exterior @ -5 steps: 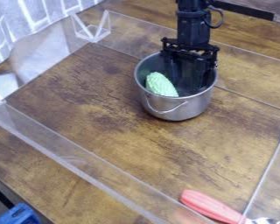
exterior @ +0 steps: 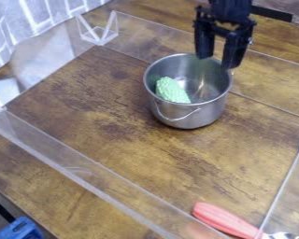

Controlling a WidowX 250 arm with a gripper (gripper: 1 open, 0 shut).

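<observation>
A metal pot [exterior: 186, 113] with a wire handle stands on the wooden table. Inside it, toward the left, lies a pale green bumpy oblong object [exterior: 172, 90]. My black gripper [exterior: 217, 58] is raised over the back right rim of the pot, its two fingers pointing down and apart, with nothing visible between them.
Clear plastic walls [exterior: 78, 166] border the work area. A pink-handled utensil [exterior: 224, 220] lies at the front right, and a blue object [exterior: 18, 231] is at the bottom left. The table left of the pot is bare.
My gripper has risen out of the pot and shifted slightly right. The pot and the green object look unchanged.
</observation>
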